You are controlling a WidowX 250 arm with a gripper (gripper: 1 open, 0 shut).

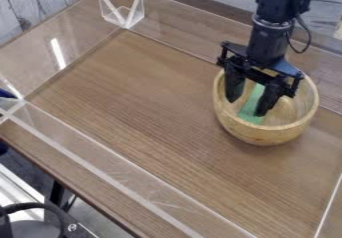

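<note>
My black gripper (255, 90) hangs down from the top right, its fingertips inside a round tan bowl (275, 130) on the right of the wooden table. A green object (253, 106) lies in the bowl, partly covered by the fingers. I cannot tell whether the fingers are closed on it.
A clear plastic shape (123, 8) stands at the back left. The middle and front of the wooden table (134, 122) are bare. Black hardware and cables (27, 224) show at the lower left, beyond the table's edge.
</note>
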